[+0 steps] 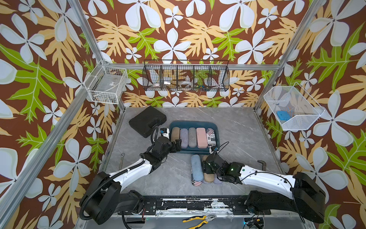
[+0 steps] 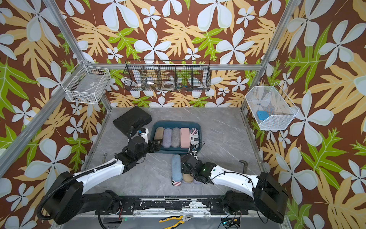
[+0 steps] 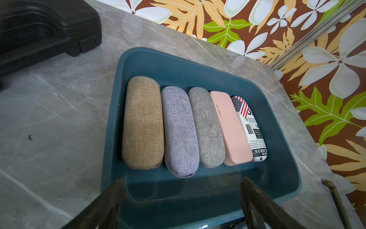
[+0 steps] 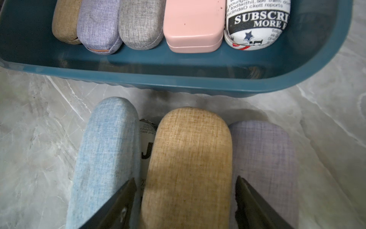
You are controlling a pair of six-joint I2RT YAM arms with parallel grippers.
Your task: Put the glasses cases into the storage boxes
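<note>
A teal box (image 3: 113,114) holds five glasses cases in a row: brown (image 3: 141,122), lavender (image 3: 180,129), grey (image 3: 205,126), pink (image 3: 230,127) and a printed one (image 3: 251,129). In front of it lie a blue case (image 4: 103,152), a tan case (image 4: 187,152), a purple case (image 4: 263,168) and a printed one, mostly hidden. My left gripper (image 1: 176,146), fingers apart with nothing between, hangs by the box's front left. My right gripper is over the tan case, fingers parted either side of it; whether they touch it I cannot tell.
A black hard case (image 1: 147,120) lies back left. Wrenches (image 1: 262,164) lie at the sides. Wire baskets (image 1: 185,76) hang on the frame above. The counter's back right is clear.
</note>
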